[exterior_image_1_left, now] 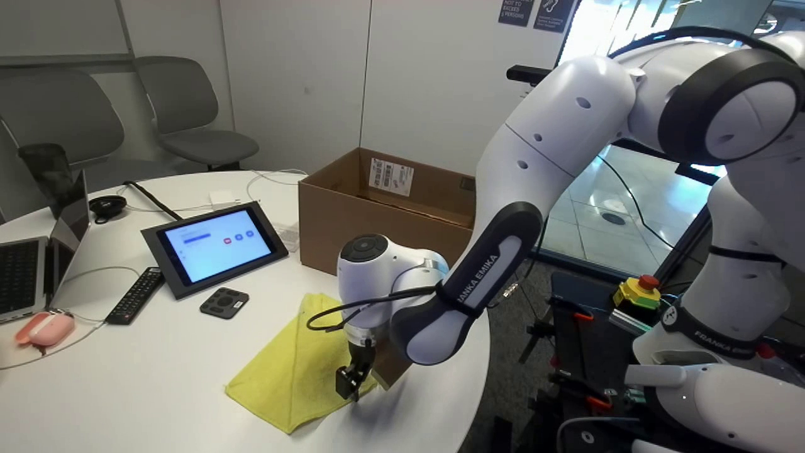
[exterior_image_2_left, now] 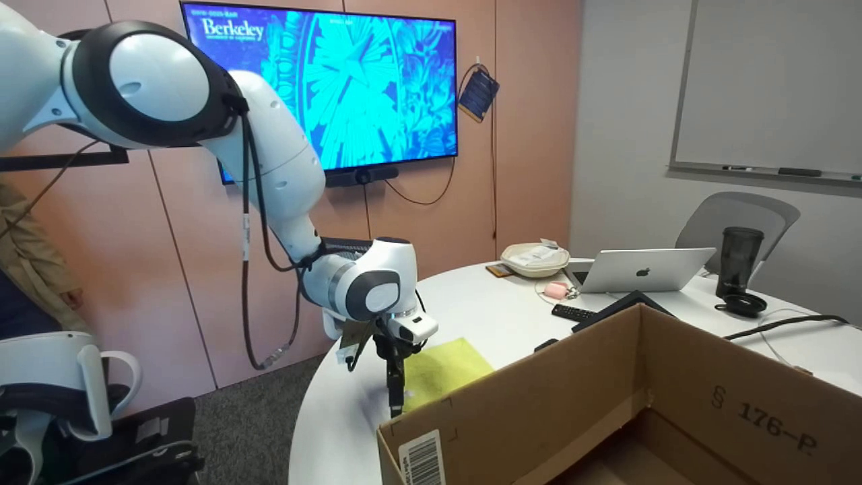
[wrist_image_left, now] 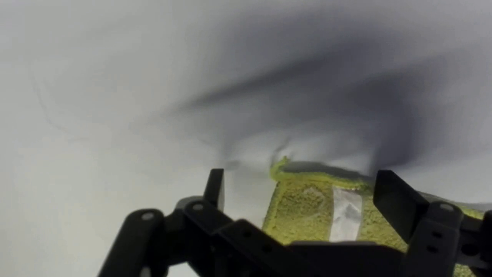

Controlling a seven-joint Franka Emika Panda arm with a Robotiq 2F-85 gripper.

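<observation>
A yellow cloth [exterior_image_1_left: 290,377] lies flat on the white table, with my gripper [exterior_image_1_left: 351,389] low over the edge on the robot's side. Seen from the other side, the cloth [exterior_image_2_left: 444,368] spreads beyond my gripper. In the wrist view the gripper stands open, its black fingers [wrist_image_left: 214,189] wide apart. A corner of the cloth [wrist_image_left: 300,207] with a white tag [wrist_image_left: 346,214] shows between and below them, one tip of it curled up. Nothing is gripped. Whether the fingertips touch the cloth or table, I cannot tell.
A large open cardboard box [exterior_image_1_left: 388,215] stands behind the arm on the table. A tablet [exterior_image_1_left: 219,240], a small black remote pad [exterior_image_1_left: 224,302], a long remote [exterior_image_1_left: 136,295] and a laptop [exterior_image_2_left: 646,270] lie farther off. The table's front left is bare.
</observation>
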